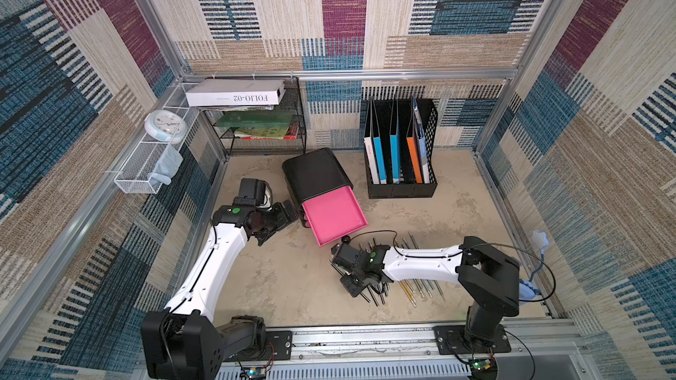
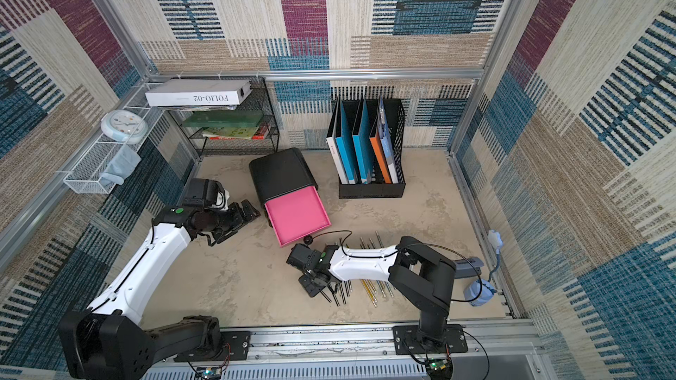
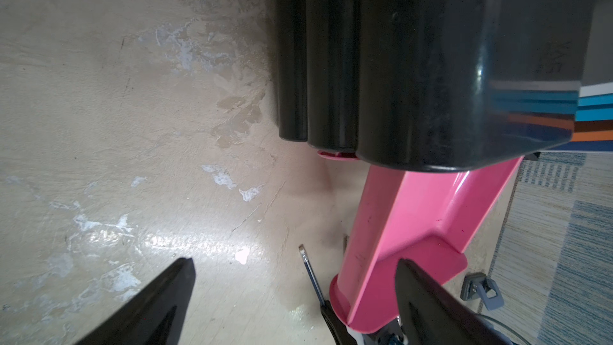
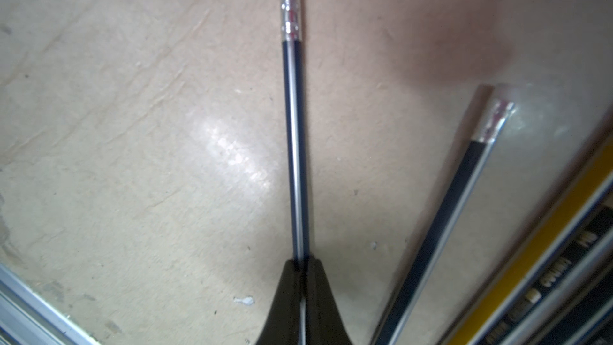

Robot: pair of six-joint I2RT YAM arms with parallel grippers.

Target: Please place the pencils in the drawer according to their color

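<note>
In the right wrist view, my right gripper is shut low over a dark pencil (image 4: pixel 294 134) with a white eraser. The pencil's shaft runs up to the closed fingertips; whether any of it is pinched does not show. A second dark pencil (image 4: pixel 440 223) lies to the right, then a yellow pencil (image 4: pixel 549 236). Several more pencils (image 1: pixel 420 287) spread under and beside the right arm. The pink drawer (image 1: pixel 335 216) is pulled out of the black drawer unit (image 1: pixel 318 170), its visible floor bare. My left gripper stands open and empty left of the unit.
A pencil lies near the drawer's front corner. At the back stand a black file holder (image 1: pixel 401 190) with folders and a wire shelf (image 1: pixel 301 123). The table's left front and right back are clear.
</note>
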